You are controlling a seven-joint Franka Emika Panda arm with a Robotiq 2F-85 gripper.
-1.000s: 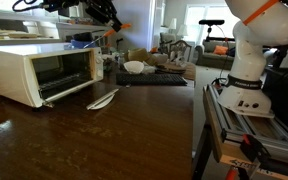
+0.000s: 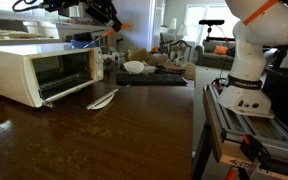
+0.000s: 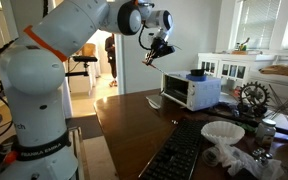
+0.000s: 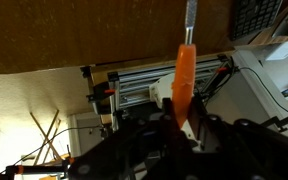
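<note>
In the wrist view, an orange-handled tool (image 4: 184, 80) with a thin grey shaft sticks out from my gripper, which is shut on the handle. Exterior view 1 has the gripper (image 2: 113, 23) high at the top, above and right of a white toaster oven (image 2: 59, 76), with a bit of orange at its tip. From exterior view 2 the gripper (image 3: 156, 47) hangs in the air, apart from the toaster oven (image 3: 190, 91) and the table. The tool's far end is cut off by the wrist view's top edge.
A flat white piece (image 2: 102, 100) lies on the brown table (image 2: 114, 140) before the oven. Behind are a black keyboard (image 2: 152, 79) and a white bowl (image 2: 134, 67). Exterior view 2 also shows clear plastic (image 3: 252, 162) near the keyboard. The table's front half is bare.
</note>
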